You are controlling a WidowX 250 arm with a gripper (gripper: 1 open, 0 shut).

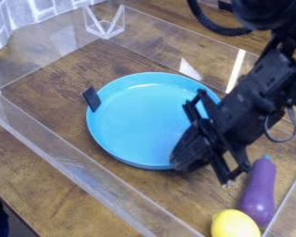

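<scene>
A light blue round plate (pixel 138 120) rests on the wooden surface inside a clear-walled enclosure. My black gripper (pixel 191 155) is low over the plate's right edge, its fingertips dark and partly hidden behind its own body; I see nothing held in it. Below it on the right lie a purple eggplant (pixel 259 190) and a yellow oval object (pixel 233 225), both apart from the gripper.
Clear plastic walls (pixel 82 171) run around the plate. A small dark tab (pixel 92 98) sits at the plate's left rim. Bare wood (pixel 52 74) shows at the upper left and bottom left.
</scene>
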